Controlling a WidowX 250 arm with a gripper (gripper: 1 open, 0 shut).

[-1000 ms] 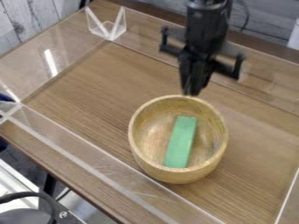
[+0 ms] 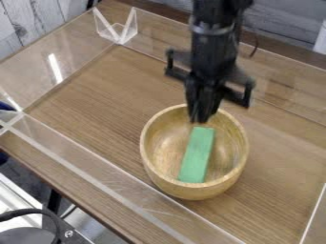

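Observation:
My gripper [image 2: 204,107] hangs from the top of the view, a dark shape just over the back rim of a tan round bowl [image 2: 163,163]. Inside the bowl lies a green rectangular block [image 2: 196,153], long side running front to back. The fingers look shut, with nothing visible between them, though they are dark and small in this view.
The wooden table [image 2: 90,114] is clear left of the bowl and to the right. A small transparent object [image 2: 116,29] stands at the back left. Dark cabling shows at the lower left, off the table.
My gripper has come down and toward the camera, from behind the bowl to over its back rim. The bowl and green block look unchanged.

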